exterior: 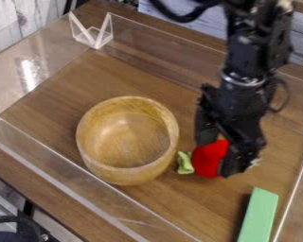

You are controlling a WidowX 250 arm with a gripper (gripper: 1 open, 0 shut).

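Note:
My black gripper (223,142) is lowered over a red round object with a green stem (207,163), its open fingers around the object's upper part and partly hiding it. A wooden bowl (124,142) sits just left of the red object, empty.
A green block (259,217) lies at the front right. Clear plastic walls (41,66) border the wooden surface (129,76), whose back left part is free. A small clear piece (91,30) stands at the back left.

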